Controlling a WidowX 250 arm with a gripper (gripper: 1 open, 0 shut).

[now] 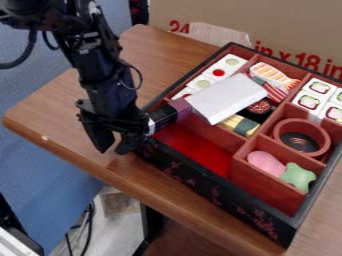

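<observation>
My black gripper (pixel 114 132) hangs over the wooden table at the left side of a black box (pixel 241 205) with red compartments. A white flat piece (pixel 227 98) with a purple-grey end (pixel 170 114) lies across the box's upper left, its end close beside the gripper. Whether the fingers are open or shut is unclear. The box holds white tiles, striped pieces, a red ring (pixel 302 138), a pink oval (pixel 265 164) and a green piece (pixel 297 178). The lower left compartment (pixel 201 150) shows bare red.
The wooden table (pixel 60 125) is clear left of the box. A cardboard box (pixel 267 25) stands behind. Cables and a pale floor show below the table's edge at lower left.
</observation>
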